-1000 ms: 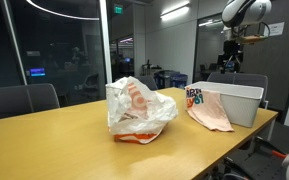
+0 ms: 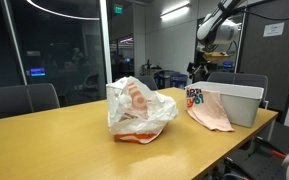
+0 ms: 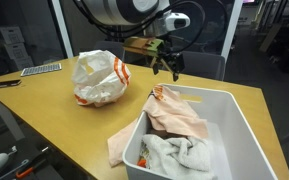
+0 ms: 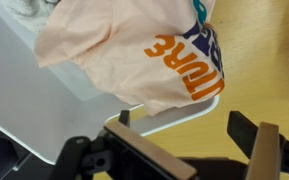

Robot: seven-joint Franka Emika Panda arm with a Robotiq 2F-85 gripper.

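A peach cloth (image 3: 176, 117) with dark and orange printed letters hangs over the rim of a white box (image 3: 231, 130). Part of it lies inside, and part hangs outside onto the table. In the wrist view the printed end of the cloth (image 4: 184, 62) is at the box's rounded rim. My gripper (image 2: 198, 74) is open above that printed end, apart from it. Its fingers (image 4: 246, 128) stand wide on either side in the wrist view, with nothing held between them.
A crumpled white plastic bag (image 2: 141, 112) with orange print stands on the wooden table (image 2: 44, 140). Inside the box lies a whitish towel (image 3: 180, 156). Keyboard (image 3: 40, 69) and dark phone (image 3: 6, 85) are at the table's far left. The table's left half in exterior view 1 is otherwise clear.
In exterior view 1 the arm has moved left and slightly lower, from over the box to above the printed end of the cloth. Cloth, box and bag have not moved.
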